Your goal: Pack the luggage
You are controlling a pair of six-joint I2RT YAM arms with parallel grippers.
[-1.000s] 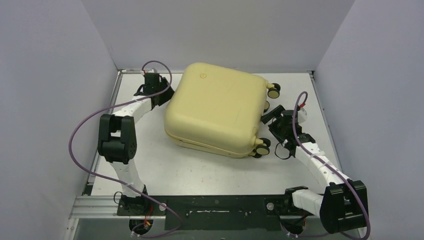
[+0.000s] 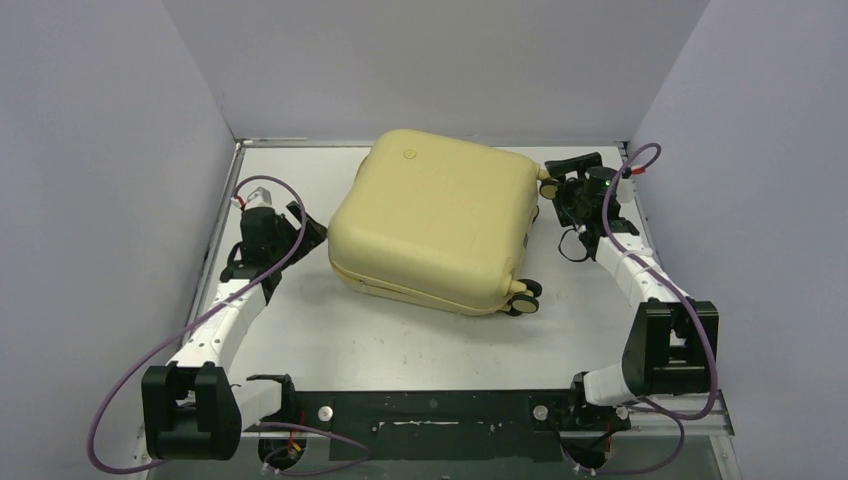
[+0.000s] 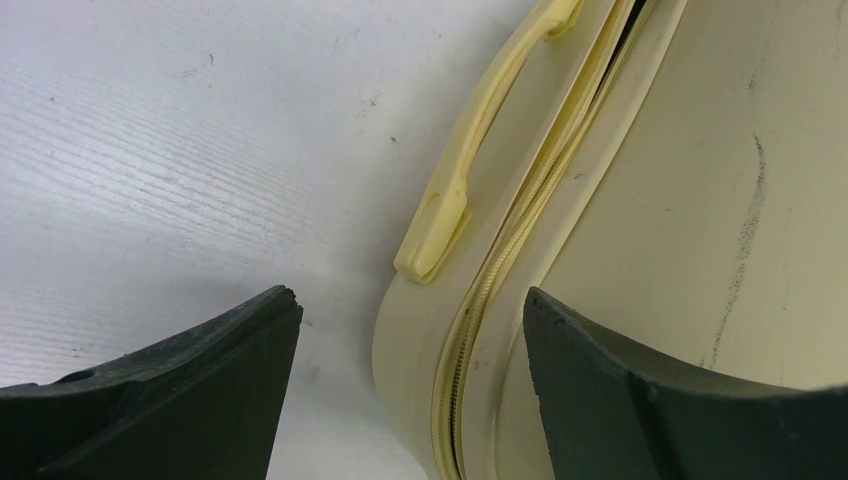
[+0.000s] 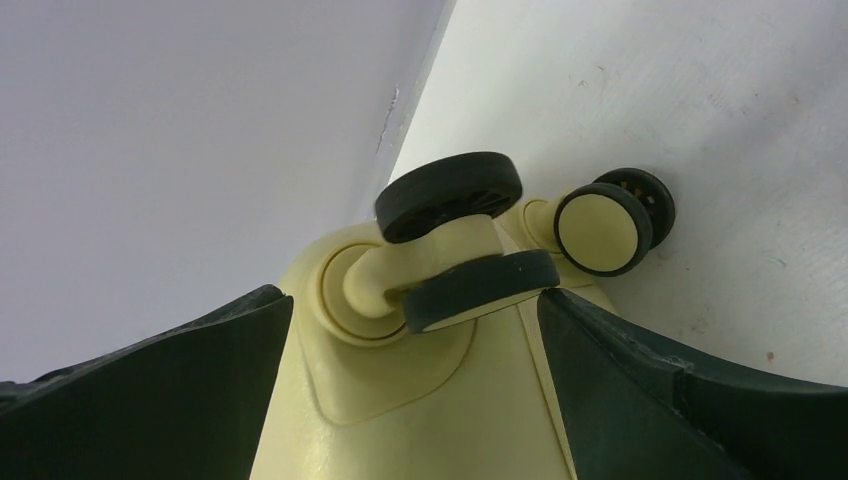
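Observation:
A pale yellow suitcase lies closed and slanted on the table, wheels toward the right. My left gripper is at its left side, fingers apart. The left wrist view shows a side handle and the zipper seam, with a dark gap at the seam's upper end. One finger overlaps the case edge; whether it touches cannot be told. My right gripper stands open at the far right wheel. In the right wrist view that double wheel appears between the fingers, not clamped.
Another wheel shows beyond in the right wrist view. Grey walls close in the back and both sides. Bare white table lies in front of the case.
My left gripper came forward from the case's far left to its left corner. The right gripper moved back from the case's right side to the far wheel. The suitcase barely shifted.

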